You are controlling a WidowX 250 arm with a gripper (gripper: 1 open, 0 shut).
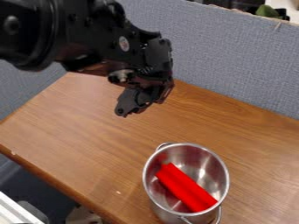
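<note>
A black robot arm reaches in from the top left, its gripper (133, 98) hanging above the wooden table near the middle of the view. The fingers are dark and partly hidden by the gripper's body; no held object can be made out. At the lower right stands a steel pot (159, 171) with handles, and a red cylinder (186, 188) lies tilted inside it.
The wooden table (70, 140) is clear to the left of the pot and to the right of the gripper. A grey padded wall (233, 70) runs behind it. A white object (14, 212) sits off the table's lower-left edge.
</note>
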